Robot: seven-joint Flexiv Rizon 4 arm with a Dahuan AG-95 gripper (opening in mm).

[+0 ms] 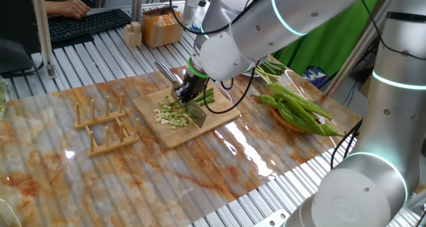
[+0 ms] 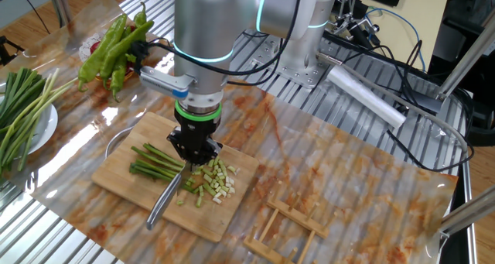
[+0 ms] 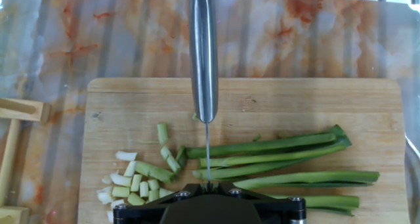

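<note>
My gripper (image 2: 193, 149) is shut on a knife, gripping it by the top of the blade. In the wrist view the metal knife handle (image 3: 204, 53) points away from me. The broad knife blade (image 1: 195, 112) stands edge down over the wooden cutting board (image 1: 170, 142); whether it touches the board cannot be made out. Long green stalks (image 3: 282, 161) lie on one side of the blade. Short chopped pieces (image 3: 136, 184) are heaped on the other side. Part of the blade is hidden by my gripper in the wrist view.
A wooden peg rack (image 1: 106, 137) stands beside the board. Green peppers (image 1: 296, 110) fill a basket on the other side, and a plate (image 2: 45, 132) of long green stalks is near them. The marbled table top (image 1: 160, 194) in front is clear.
</note>
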